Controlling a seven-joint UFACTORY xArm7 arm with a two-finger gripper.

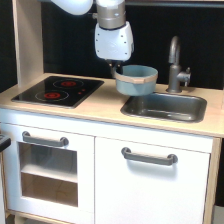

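Note:
A blue-grey pot (137,86) is at the counter's back, between the stove and the sink. It covers the back left corner of the metal sink (175,105). My gripper (114,71) comes down from above at the pot's left rim and appears shut on it. The fingers are small and dark here, so their exact hold on the rim is hard to make out. Whether the pot's underside touches the counter cannot be told.
To the left lies a black stove top (58,91) with red burner rings, nothing on it. A dark faucet (177,66) rises behind the sink. Below are a white cabinet door (150,190) and an oven door (48,165) with handles. The front counter strip is clear.

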